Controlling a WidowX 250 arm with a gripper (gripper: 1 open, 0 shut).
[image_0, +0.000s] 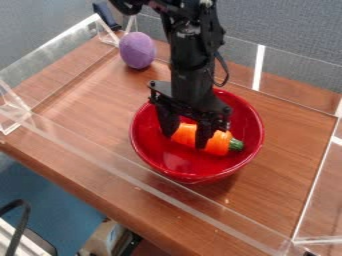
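A red bowl (187, 165) sits on the wooden table, right of centre. Inside it lies an orange carrot with a green end (218, 143). The black gripper (185, 130) reaches down into the bowl from above, its fingers on either side over the carrot. Whether the fingers are closed on the carrot is hard to tell.
A purple ball (136, 49) lies at the back left of the table (80, 130). Clear low walls edge the table. The left and front of the table are otherwise bare.
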